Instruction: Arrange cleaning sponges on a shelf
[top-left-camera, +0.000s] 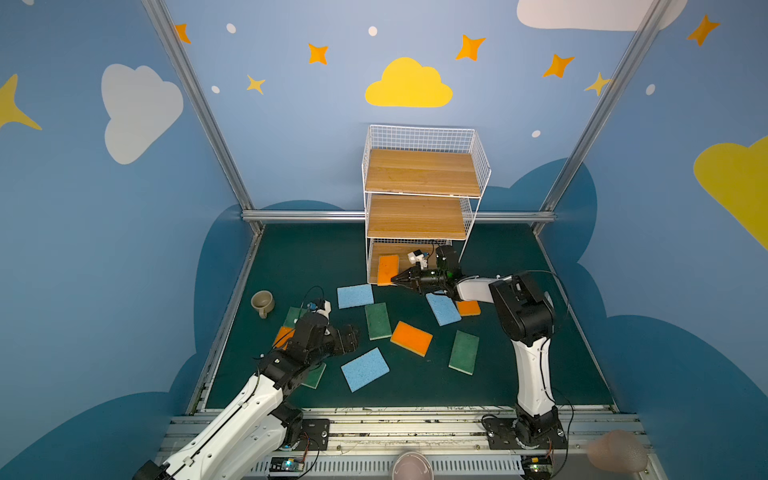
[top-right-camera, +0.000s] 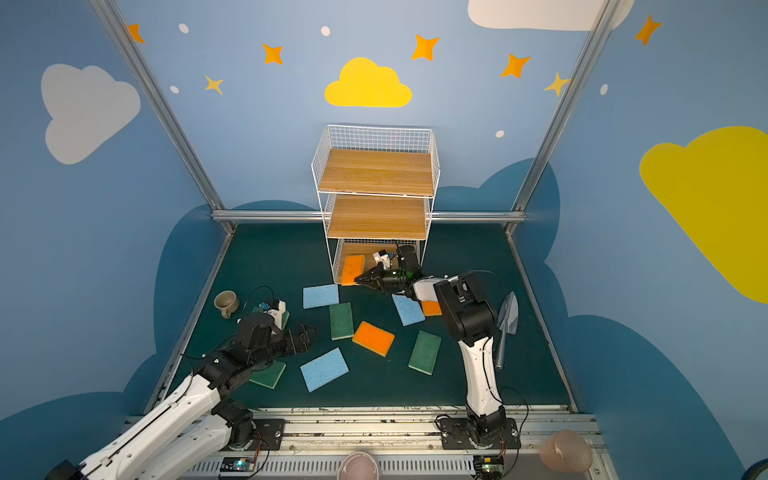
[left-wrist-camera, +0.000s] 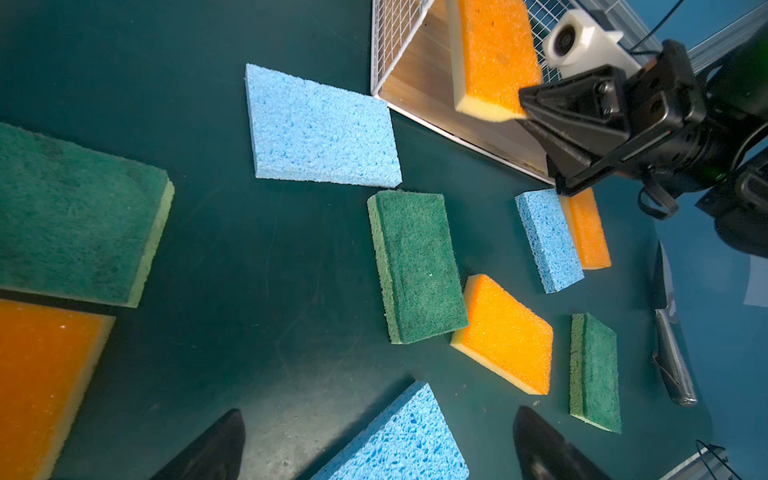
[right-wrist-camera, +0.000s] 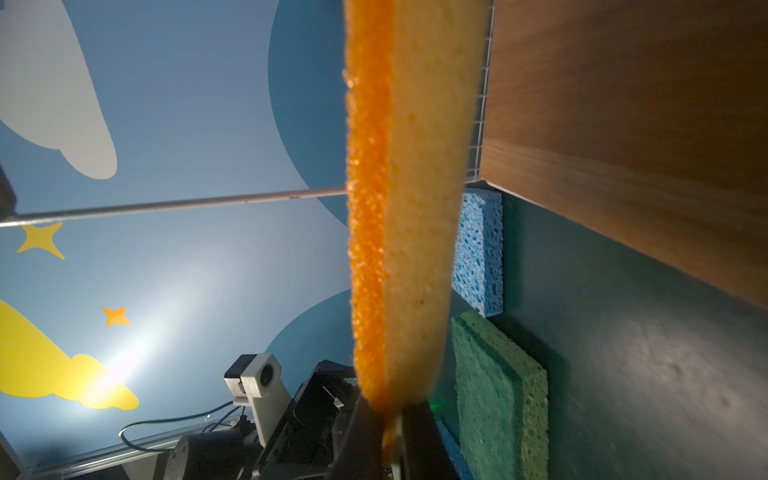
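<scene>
My right gripper (top-left-camera: 397, 279) is shut on an orange sponge (top-left-camera: 388, 268), held flat by its end, orange side up, at the mouth of the shelf's bottom tier (top-right-camera: 384, 248), as the top views and right wrist view (right-wrist-camera: 408, 200) show. The upper tiers (top-left-camera: 420, 170) are bare. My left gripper (top-left-camera: 349, 338) stands open over the floor at the front left, nothing between its fingers. Blue sponges (left-wrist-camera: 324, 128), green sponges (left-wrist-camera: 420, 264) and orange sponges (left-wrist-camera: 501, 336) lie spread over the dark floor.
A mug (top-left-camera: 262, 302) stands at the left. A metal trowel (top-right-camera: 508, 316) lies along the right wall. Bare floor lies either side of the shelf.
</scene>
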